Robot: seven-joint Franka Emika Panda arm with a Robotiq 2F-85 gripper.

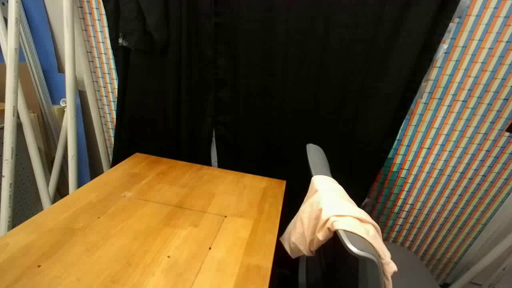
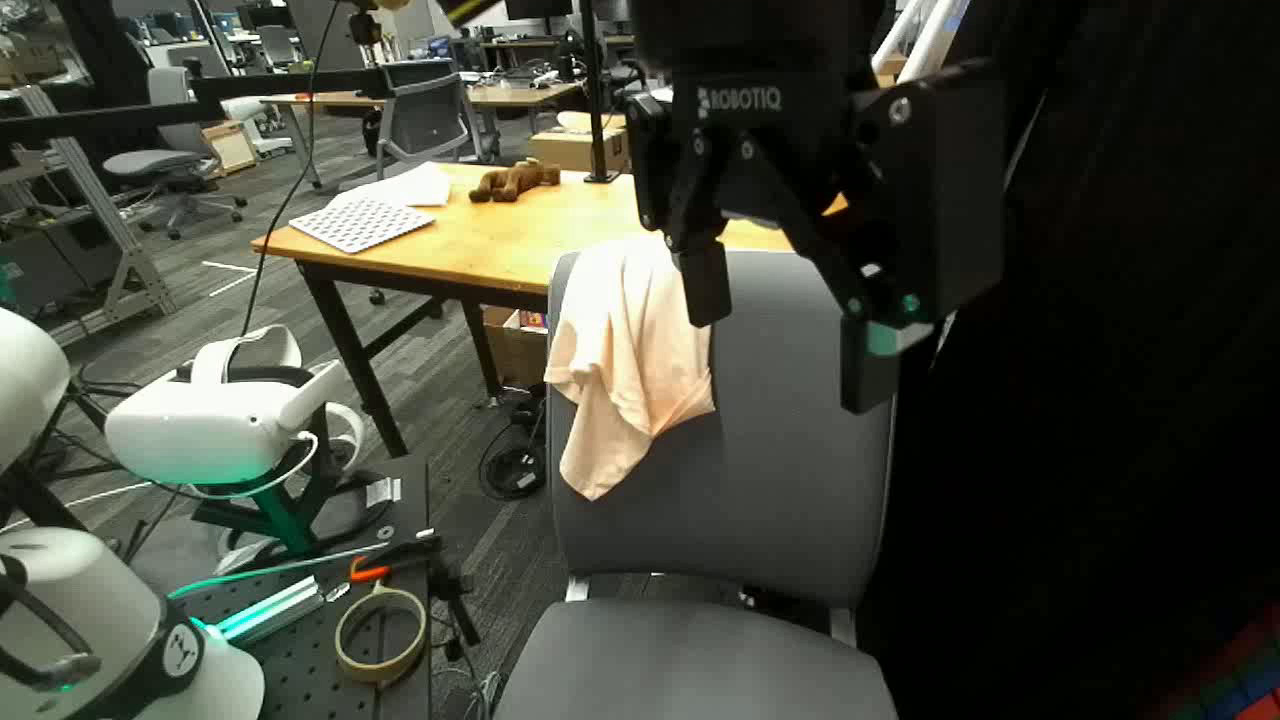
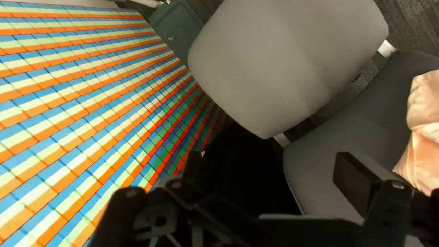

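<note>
A peach-coloured cloth (image 2: 630, 348) hangs over the top of a grey chair's backrest (image 2: 780, 480), draped toward the left side as exterior view 2 sees it. In exterior view 1 the same cloth (image 1: 336, 216) droops on both sides of the backrest. My gripper (image 2: 788, 342) is open in exterior view 2, appearing in front of the backrest and to the right of the cloth, with nothing between its fingers. The wrist view has the gripper over the chair, the cloth (image 3: 426, 131) cut off by the right edge. No gripper shows in exterior view 1.
A wooden table (image 1: 168, 225) beside the chair is mostly bare in exterior view 1. Farther along it lie a brown plush toy (image 2: 516, 180) and a white perforated sheet (image 2: 360, 222). The chair seat (image 3: 284, 61) is empty. A black curtain (image 1: 307, 86) hangs behind.
</note>
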